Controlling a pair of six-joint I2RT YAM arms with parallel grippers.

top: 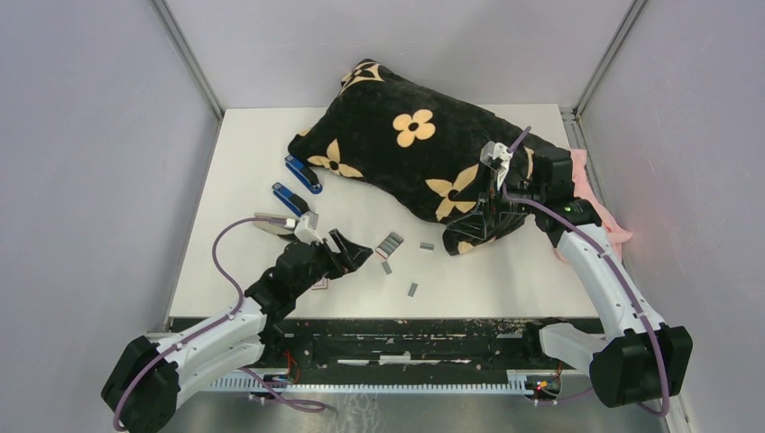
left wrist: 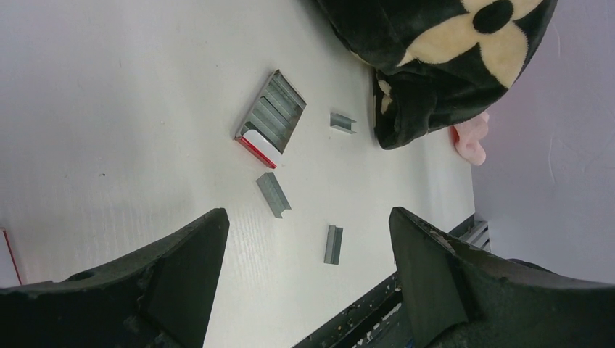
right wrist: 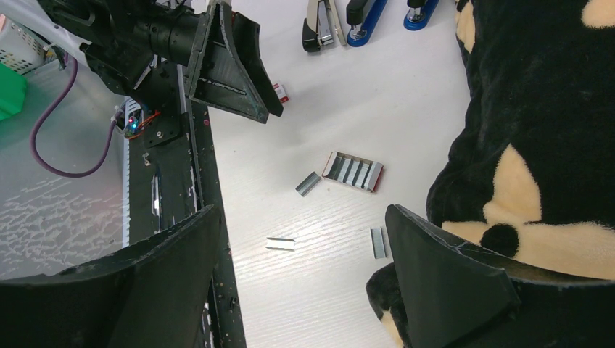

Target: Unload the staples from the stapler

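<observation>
Two blue-and-black staplers and a silver-black stapler lie on the left of the table. An open box of staples sits mid-table, with loose staple strips around it. My left gripper is open over the table just left of that box, nothing between its fingers. My right gripper is open above the dark blanket's edge, also empty; the staple strips show between its fingers in the right wrist view, below it.
A black flowered blanket fills the back and right, with pink cloth at the right edge. A second small box lies by the left arm. Clear white table is at the front right and left.
</observation>
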